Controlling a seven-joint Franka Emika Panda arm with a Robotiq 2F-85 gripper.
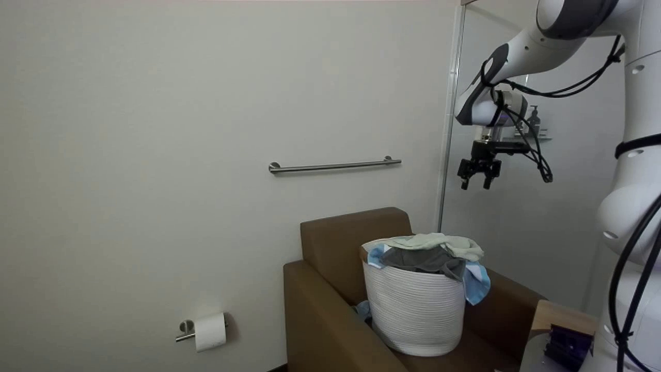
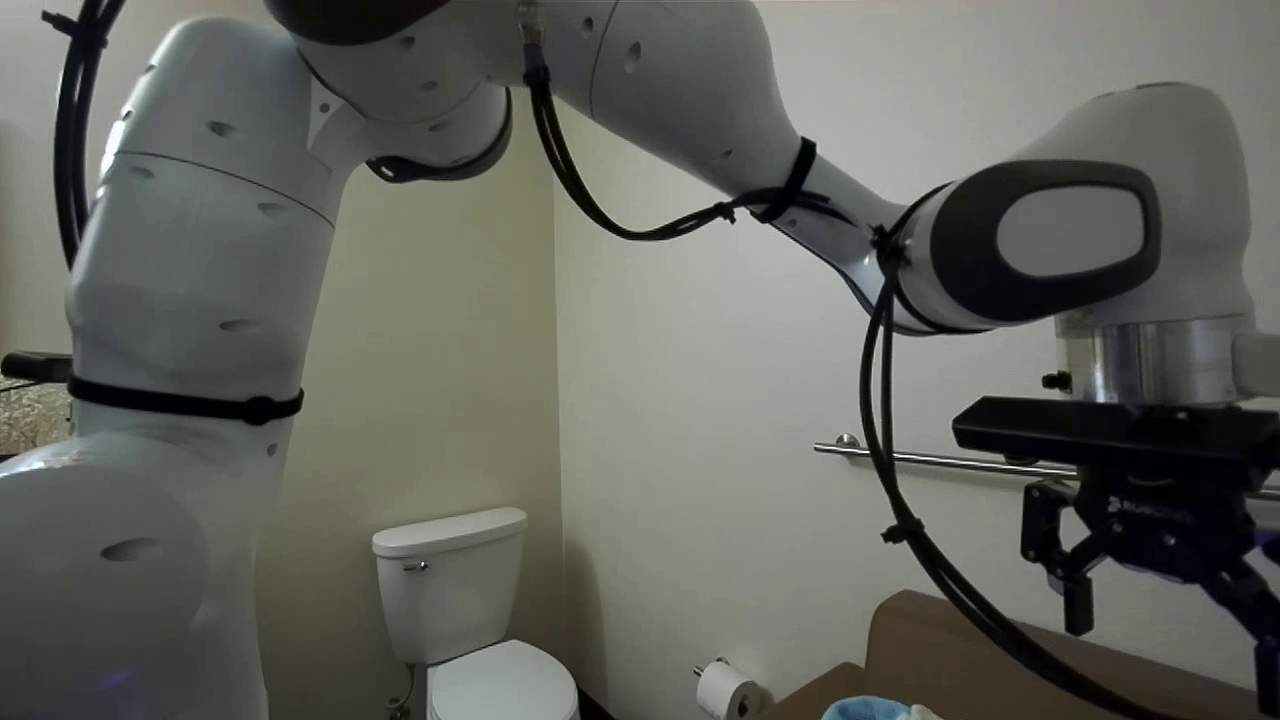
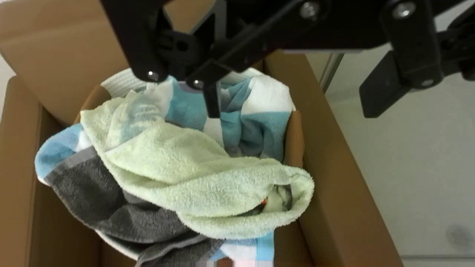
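Observation:
My gripper hangs in the air, above and a little right of the white basket in the first exterior view. Its fingers stand wide open and empty; one finger shows over the towels in the wrist view, the other off to the right. A pale green towel lies bunched across the top of the pile. Under it are a dark grey towel and blue-and-white cloth, part of which drapes over the rim.
The basket sits on a brown armchair whose arms and back surround it. Behind, a metal towel bar with nothing on it is fixed to the wall. A toilet paper roll is lower left. A small table stands at the right.

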